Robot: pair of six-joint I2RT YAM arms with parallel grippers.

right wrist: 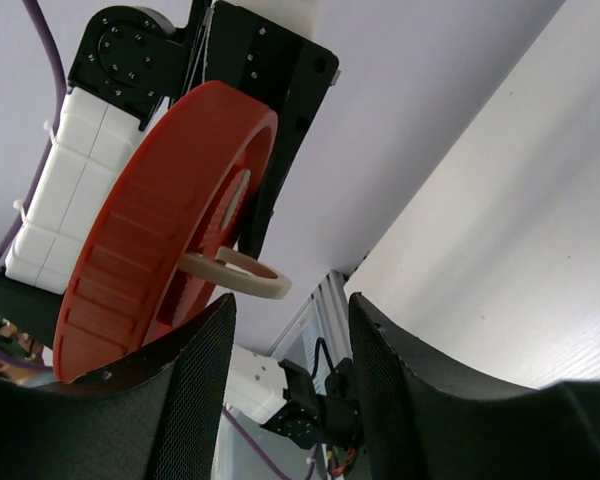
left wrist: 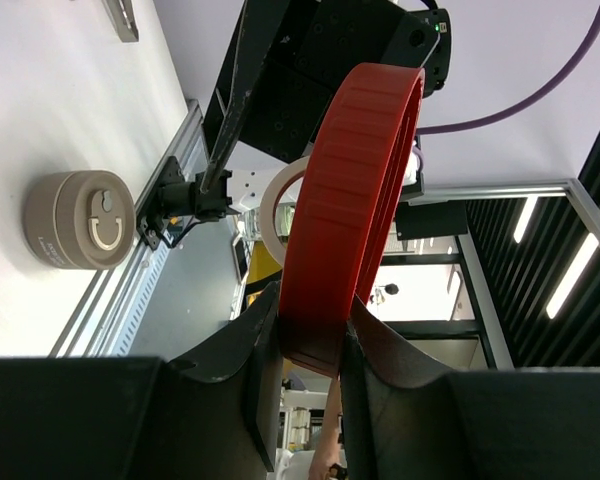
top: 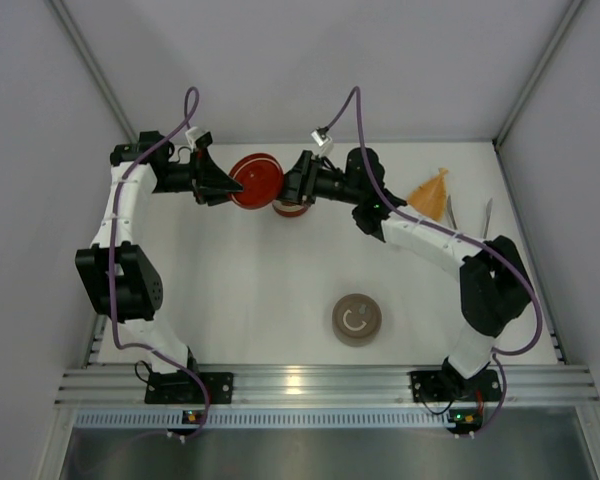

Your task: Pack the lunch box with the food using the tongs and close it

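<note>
Held up in the air is a red screw lid [top: 257, 180] with a pale loop handle [right wrist: 238, 272]; my left gripper is shut on its rim. Close by on its right side, my right gripper [top: 288, 184] stands part open. In the right wrist view the lid and its handle lie just past the left fingertip, and only empty space shows between the fingers. Partly hidden below the lid and right gripper, a red round container [top: 291, 210] rests on the table. Nearer the front stands a brown lidded container [top: 356, 318], upright and closed.
An orange cloth pouch [top: 429, 196] lies at the back right, with two metal utensils [top: 487, 216] beside it. The white table [top: 240, 290] is bare at the front left and centre.
</note>
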